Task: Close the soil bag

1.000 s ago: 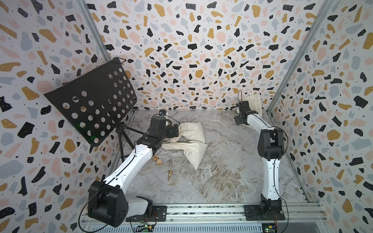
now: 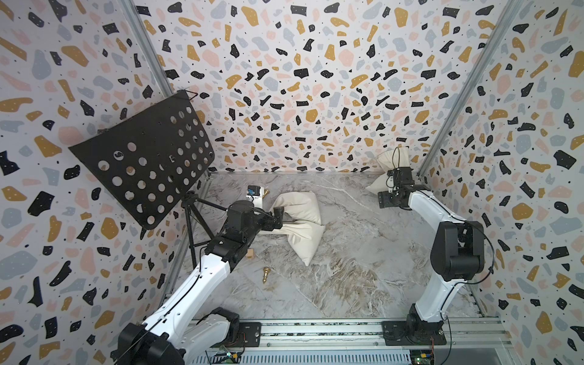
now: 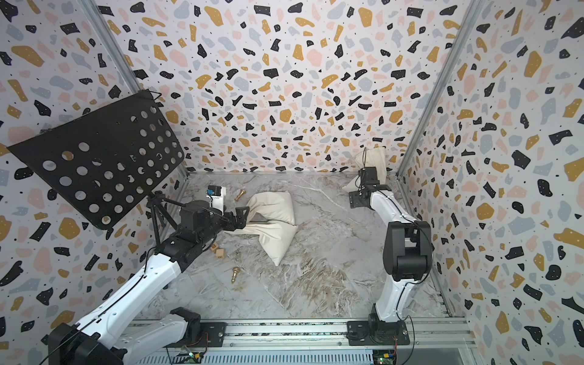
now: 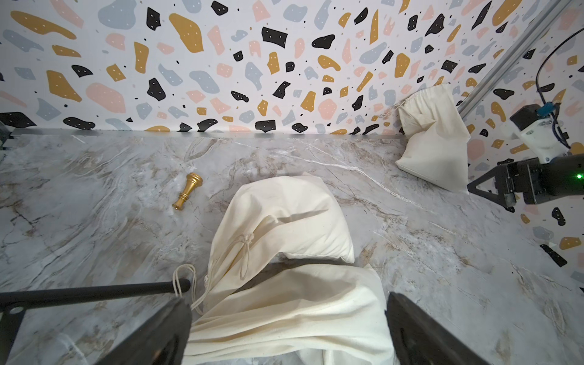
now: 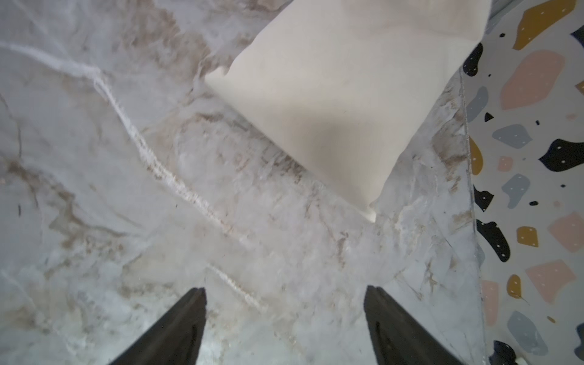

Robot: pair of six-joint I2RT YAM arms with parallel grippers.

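A cream cloth bag with drawstring (image 4: 279,219) lies on the marble table, left of centre, with more cream cloth (image 4: 292,310) folded in front of it. My left gripper (image 2: 273,219) hovers over them, open and empty. Another cream bag (image 4: 432,140) leans at the back right against the wall. My right gripper (image 3: 359,199) is just in front of it, fingers apart with nothing between; in the right wrist view the bag's lower corner (image 5: 340,121) lies beyond the blurred fingers.
Gold chess-like pieces (image 4: 187,191) (image 2: 265,273) and small wooden blocks (image 3: 219,252) lie on the left. A black perforated panel (image 2: 140,158) on a stand fills the left side. Walls bound the back and sides; the centre-right table is clear.
My left arm has shifted slightly back toward the near left. The right gripper moved toward the front and rightward by the standing bag.
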